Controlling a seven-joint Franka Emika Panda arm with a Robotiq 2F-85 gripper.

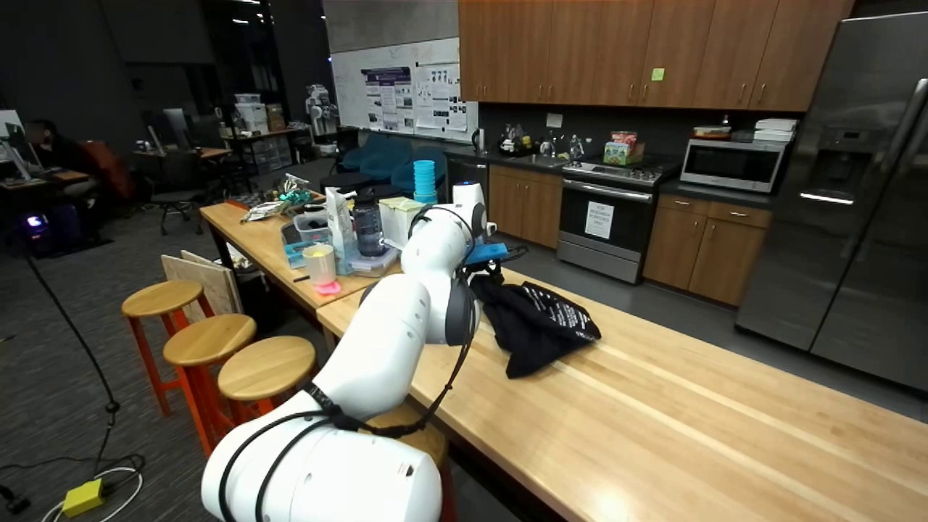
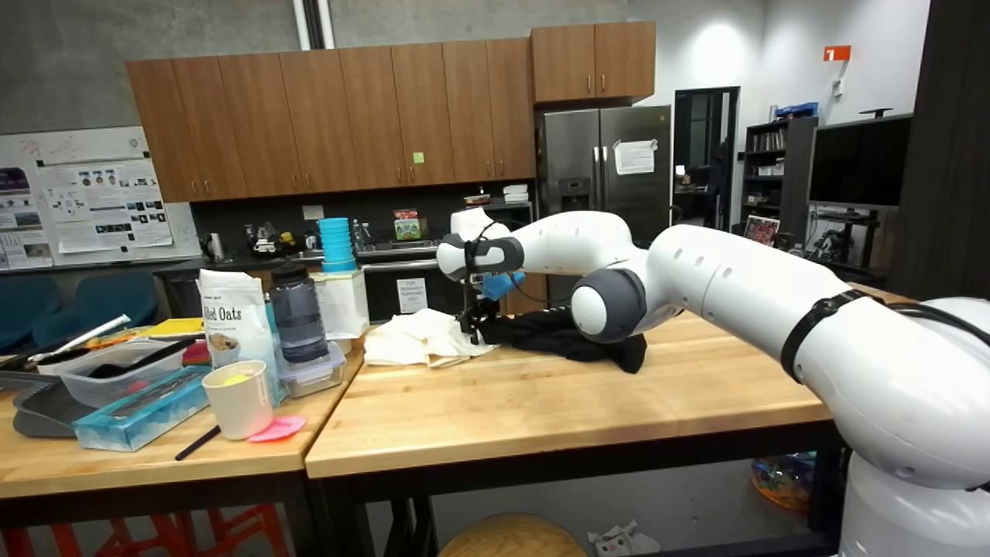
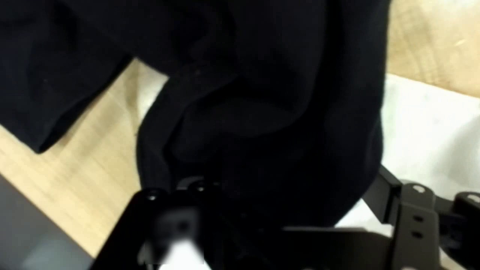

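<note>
A crumpled black garment [image 1: 535, 322] with white printed lettering lies at the far end of the table. In the wrist view, the black cloth [image 3: 252, 108] fills the middle and runs down in front of the gripper, whose dark parts show on both sides of it. The cloth hides the fingertips, so whether they grip it is unclear. In exterior view 2, the gripper [image 2: 475, 320] points down where the black garment [image 2: 566, 334] meets a white cloth [image 2: 422, 337] lying on the table.
A side table [image 1: 261, 235] adjoins the left end, crowded with a dark bottle [image 2: 298, 311], an oats bag [image 2: 237, 320], a mug [image 2: 240, 399] and containers. The near part of the wooden table [image 1: 696, 417] is clear. Stools [image 1: 265, 367] stand alongside.
</note>
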